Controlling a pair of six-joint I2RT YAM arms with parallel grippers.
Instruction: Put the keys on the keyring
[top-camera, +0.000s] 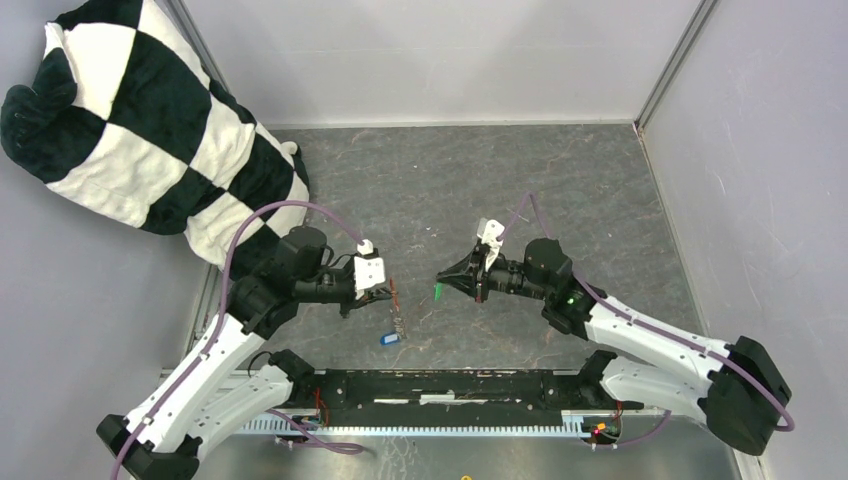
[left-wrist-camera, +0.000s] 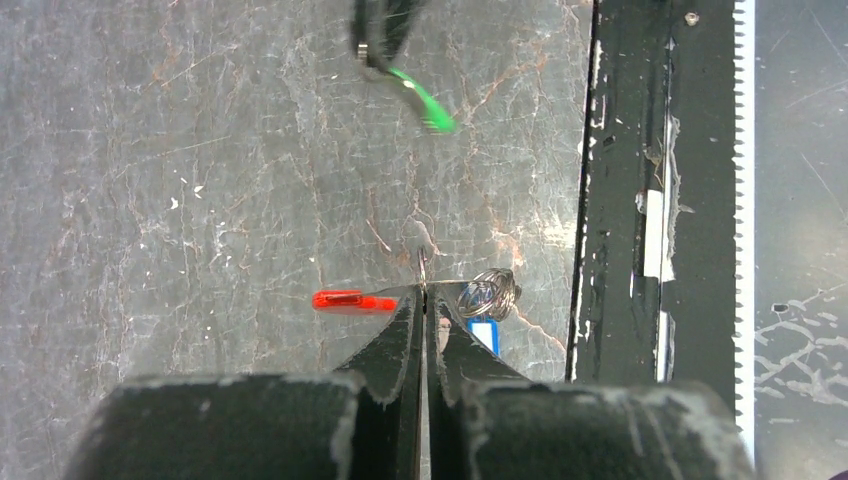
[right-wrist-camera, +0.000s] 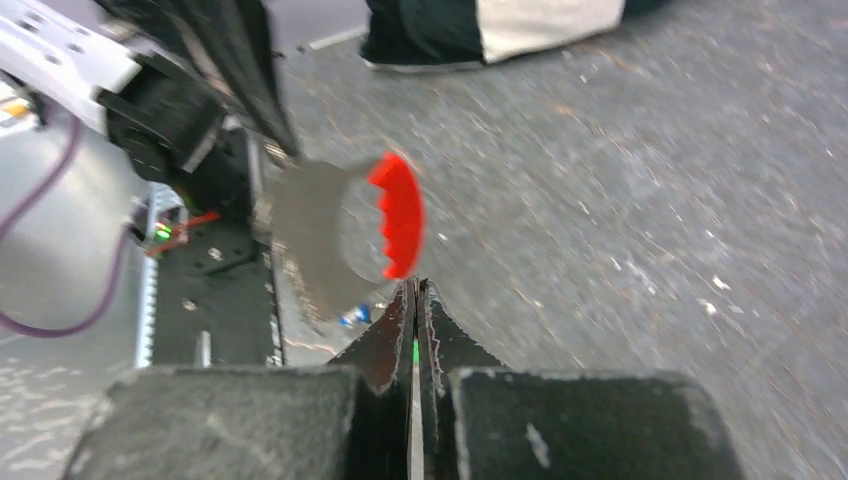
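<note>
A wire keyring bundle (left-wrist-camera: 490, 293) is pinched at my left gripper, which is shut on it. A red key (left-wrist-camera: 352, 301) sticks out on one side of the fingers and a blue tag with a white label (left-wrist-camera: 484, 334) hangs on the other, beside the wire coil. My right gripper (top-camera: 440, 279) is shut on a green key (top-camera: 437, 291), whose green part hangs below its tips. In the left wrist view the green key (left-wrist-camera: 432, 112) is apart from the ring and blurred. Only a sliver of green shows at the fingers in the right wrist view; the keyring there is blurred.
A black-and-white checkered cushion (top-camera: 150, 125) leans at the back left. The grey floor (top-camera: 500, 170) is clear behind and between the grippers. A black rail (top-camera: 450, 385) runs along the front edge, with walls on the other sides.
</note>
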